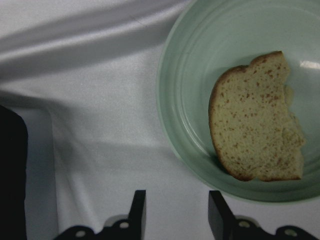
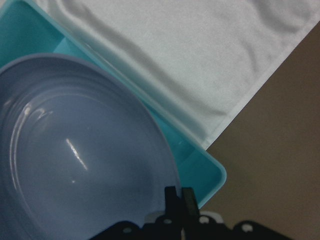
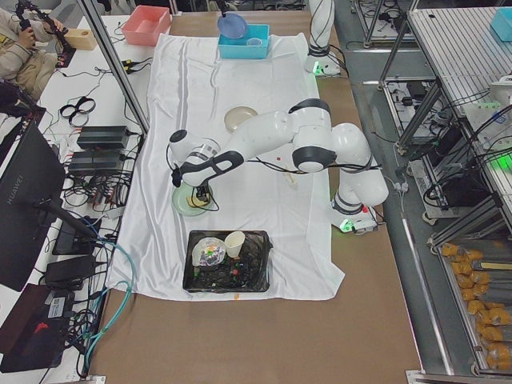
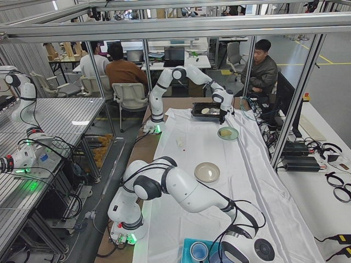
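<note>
A piece of bread point(image 1: 252, 120) lies on a green plate point(image 1: 175, 95) on the white cloth. My left gripper is open just beside that plate, nothing between its fingers, with the bread ahead of it. My right gripper is shut on the rim of a blue plate point(image 2: 82, 155), which hangs over the turquoise bin point(image 2: 202, 172). A beige plate point(image 4: 207, 171) lies empty in the middle of the cloth.
A black tray point(image 3: 220, 272) with a white cup point(image 3: 234, 244) and a foil-like dish point(image 3: 206, 254) stands near the green plate. The cloth point(image 3: 296, 240) is mostly clear at its sides.
</note>
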